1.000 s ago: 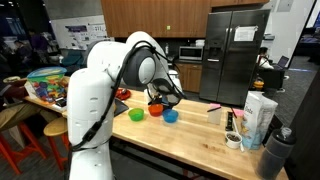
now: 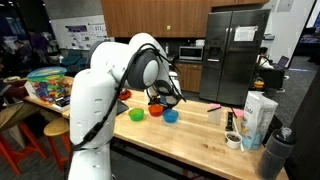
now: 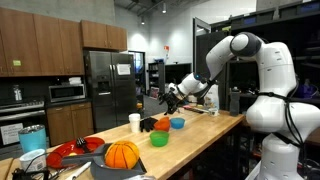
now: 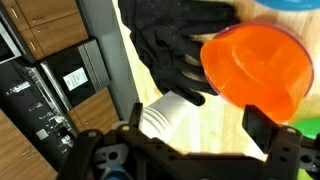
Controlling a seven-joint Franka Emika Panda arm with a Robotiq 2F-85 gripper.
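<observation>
My gripper stands open above the table, its two fingers wide apart. Nothing is held. In the wrist view an orange bowl [image 4: 255,75] lies up and to the right of the gap, beside a black glove [image 4: 172,38]. A white cup [image 4: 172,118] shows near the left finger. Part of a blue bowl [image 4: 290,3] enters at the top edge and a green bowl [image 4: 308,128] at the right edge. Exterior view 1 shows the orange bowl [image 2: 156,109] between the green bowl [image 2: 137,115] and the blue bowl [image 2: 171,116].
A black pan [image 3: 95,158], a yellow-orange round object [image 3: 123,155] and a red tray [image 3: 80,148] crowd the near table end in exterior view 2. A dark canister [image 2: 276,152] and a carton [image 2: 258,118] stand at the right in exterior view 1. The table's middle holds the bowls, the cup and the glove.
</observation>
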